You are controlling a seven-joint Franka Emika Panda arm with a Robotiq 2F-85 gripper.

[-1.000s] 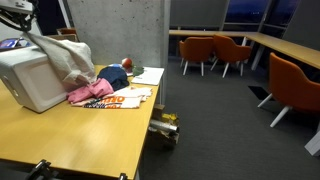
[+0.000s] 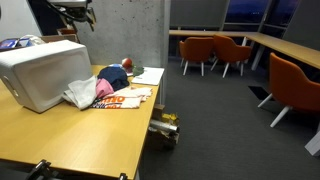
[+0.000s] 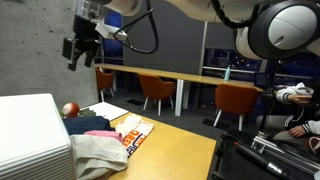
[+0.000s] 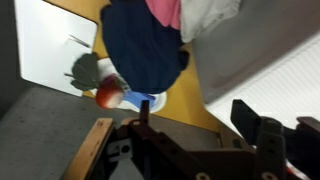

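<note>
High above the table, my gripper (image 2: 88, 17) is empty, and in the wrist view its two black fingers (image 4: 240, 112) stand well apart. A beige-white cloth (image 2: 79, 94) lies crumpled on the table against the white box (image 2: 45, 76). A pink cloth (image 2: 103, 87) touches it, and beyond that is a dark navy cloth (image 2: 114, 76). Flat in front of these spreads an orange-and-white printed cloth (image 2: 122, 100). From above, the navy cloth (image 4: 148, 45), part of the pink cloth (image 4: 166, 9) and the beige cloth (image 4: 204, 12) show beside the box (image 4: 268, 70).
A red apple-like object (image 4: 109, 95) sits by a white plate with something blue (image 4: 137, 99). Near them are dark leaves (image 4: 84, 72) and a white flat board (image 4: 45, 38). The table's front half (image 2: 85, 135) is bare. A concrete pillar (image 2: 130, 35) rises behind.
The beige-white cloth hung from my gripper over the box's right edge about a second ago; now it rests on the table, let go. My gripper has moved right.
</note>
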